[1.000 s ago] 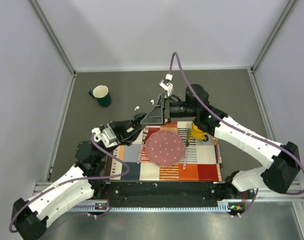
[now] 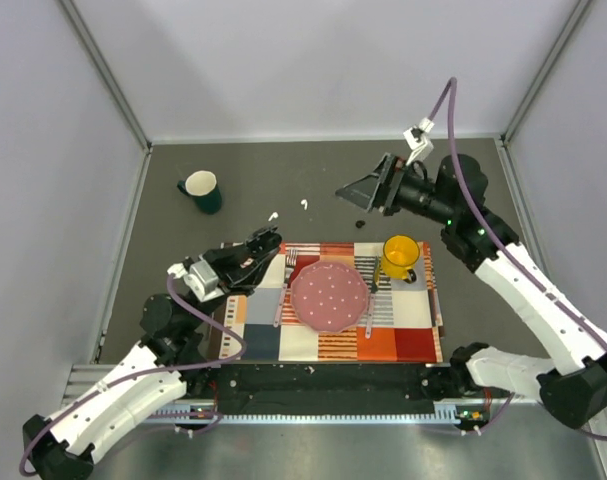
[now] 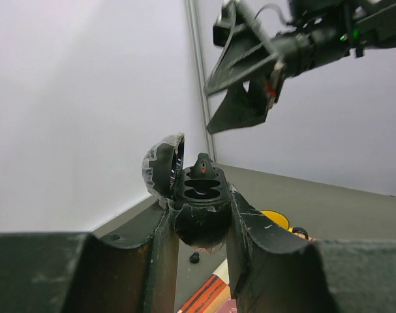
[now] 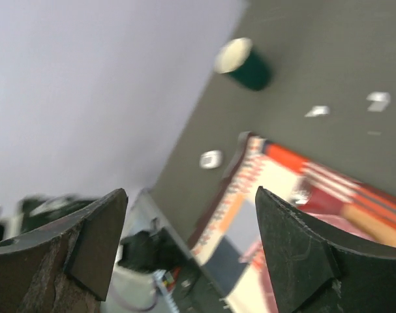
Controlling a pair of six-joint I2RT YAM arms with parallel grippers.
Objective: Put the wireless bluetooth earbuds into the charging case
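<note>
In the left wrist view, my left gripper is shut on the black charging case [image 3: 201, 225], which is held upright with its lid [image 3: 164, 166] open. A dark piece with a small red light [image 3: 203, 169], seemingly an earbud, rises at the far side of the case; nearer, a hollow shows empty. On the table lies a small dark object [image 2: 360, 224], likely the other earbud. Up and to the right of the case, my right gripper stands open, nothing between its fingers.
A striped placemat [image 2: 388, 345] carries a pink plate [image 2: 328, 297] and cutlery. The yellow mug [image 2: 400, 257] stands at its right, the green mug [image 2: 205, 194] at the back left. Two small white bits [image 2: 304, 204] lie mid-table. My right gripper hovers over the back right.
My right gripper has drawn away from the case, moving right and toward the back. The left gripper, still holding the case, has shifted only slightly.
</note>
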